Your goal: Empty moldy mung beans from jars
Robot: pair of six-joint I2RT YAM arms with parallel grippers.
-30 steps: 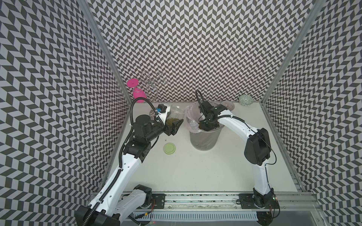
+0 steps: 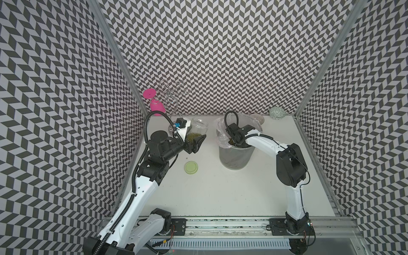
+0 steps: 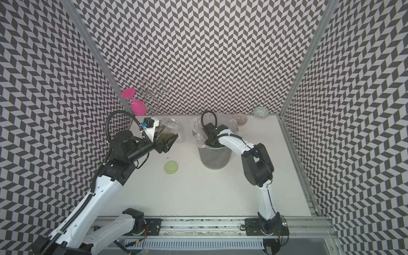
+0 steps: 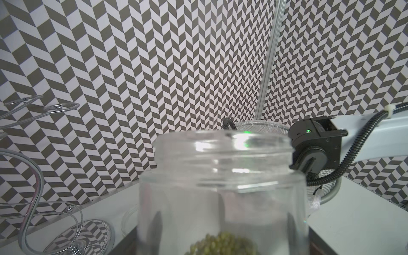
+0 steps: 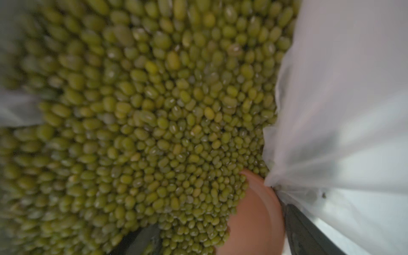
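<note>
A clear glass jar (image 4: pixel 223 199) with green mung beans (image 4: pixel 223 244) in its lower part is gripped by my left gripper (image 2: pixel 198 143), shut around its sides. Right of it stands a grey mesh bin (image 2: pixel 235 160) lined with a clear bag (image 2: pixel 223 131). My right gripper reaches down inside the bin, its fingers spread, and the top views hide its tips. In the right wrist view a heap of mung beans (image 5: pixel 161 127) fills much of the bag. An orange rounded object (image 5: pixel 257 214), partly buried in beans, lies between the open fingers. A green lid (image 2: pixel 191 167) rests on the table.
A pink object (image 2: pixel 156 106) and a wire rack (image 2: pixel 170 95) stand at the back left. Behind the bin is a pinkish glass item (image 3: pixel 239 119), with a pale green one (image 2: pixel 277 112) further right. The front table is clear.
My right gripper has shifted and tilted a little inside it. The left gripper and jar are nearly still.
</note>
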